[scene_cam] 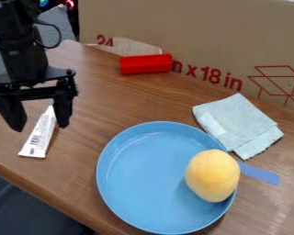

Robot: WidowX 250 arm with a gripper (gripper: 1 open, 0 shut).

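My black gripper (38, 112) is at the left of the view with its fingers apart and nothing between them. It hangs above a white tube (36, 139) lying on the wooden table, with the right finger over the tube's upper end. A blue plate (150, 184) sits at the front centre, with a yellow round object (211, 175) resting on its right side.
A red block (146, 63) lies at the back against a cardboard box (205, 32). A folded pale cloth (237, 124) and a blue tape strip (263, 174) are at the right. The middle of the table (125, 106) is clear.
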